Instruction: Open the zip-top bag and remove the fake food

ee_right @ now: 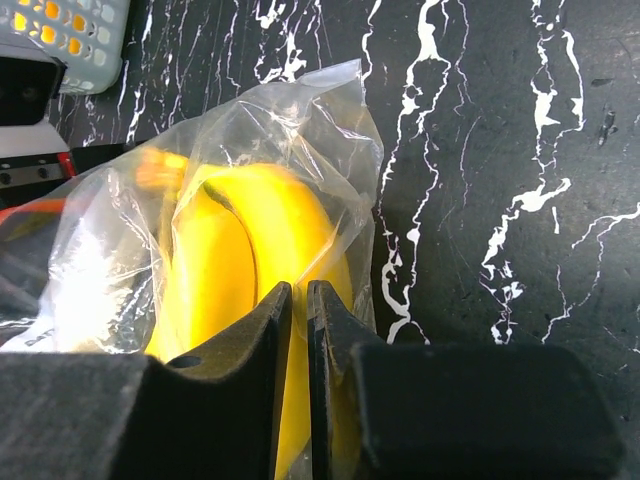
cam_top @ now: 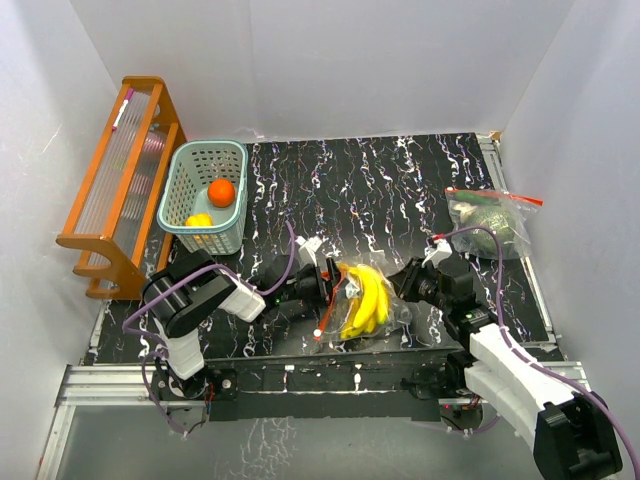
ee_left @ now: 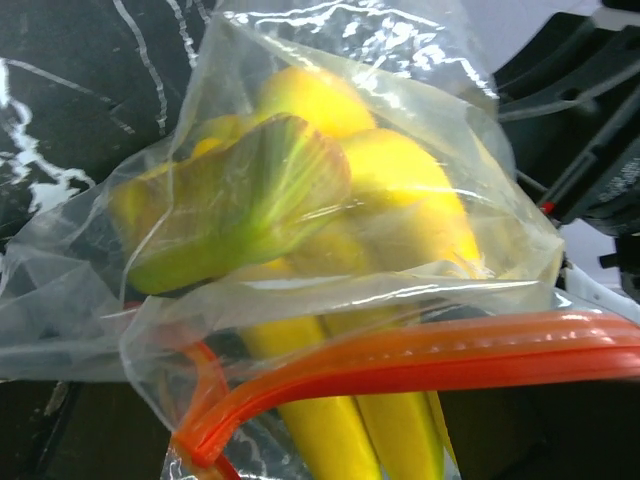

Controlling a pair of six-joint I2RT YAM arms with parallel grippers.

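Note:
A clear zip bag with an orange-red zipper (ee_left: 480, 352) holds yellow bananas (cam_top: 365, 300) in the middle near the front edge. My left gripper (cam_top: 325, 282) is at the bag's open-looking zipper end; in its wrist view the bag fills the space in front, with a green banana tip (ee_left: 230, 210) showing through plastic, and the gripper stands open. My right gripper is shut on the bag's plastic at the other side, over the bananas.
A basket (cam_top: 173, 207) with an orange (cam_top: 221, 192) and yellow food stands back left, beside a wooden rack (cam_top: 112, 200). Another bagged item (cam_top: 490, 220) lies at right. The back middle is clear.

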